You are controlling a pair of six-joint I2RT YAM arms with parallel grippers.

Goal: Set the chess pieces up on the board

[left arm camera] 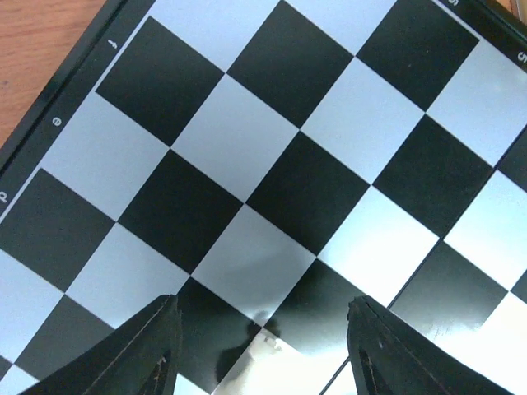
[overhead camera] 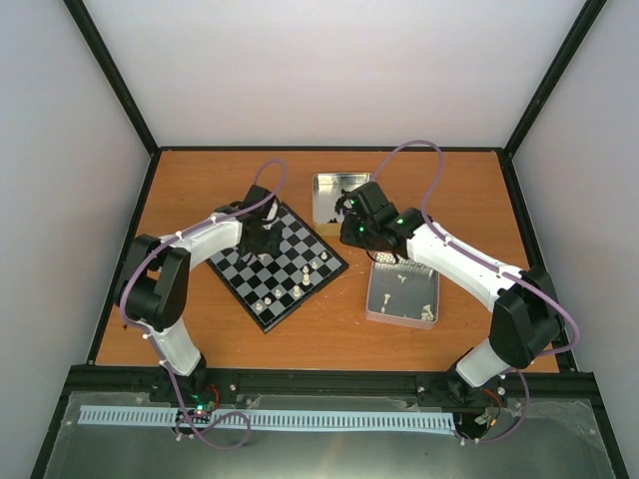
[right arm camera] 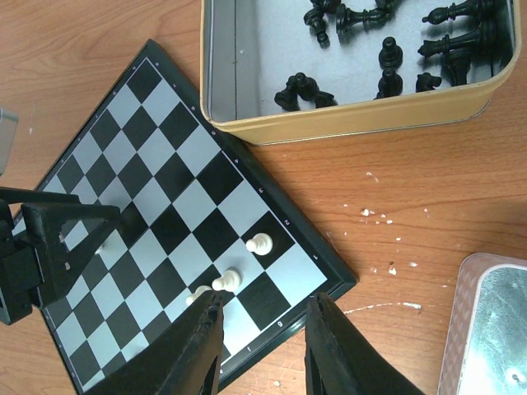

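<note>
The chessboard (overhead camera: pixel 262 289) lies on the left-middle of the table with several white pieces along its near-right part, such as a white pawn (right arm camera: pixel 259 243). My left gripper is over the board, fingers apart, a white piece seen between them. My right gripper hangs near the board's right side and the boxes, fingers apart and empty. Black pieces (right arm camera: pixel 389 53) lie jumbled in a tan-rimmed box (right arm camera: pixel 346 115) behind; a few white pieces (overhead camera: pixel 428 312) are in the pink-rimmed box (overhead camera: pixel 399 320) at the right.
Bare wooden table (right arm camera: pixel 387 189) shows between the board and the two boxes and left of the board. The left arm reaches across the board's far-left part in the right wrist view.
</note>
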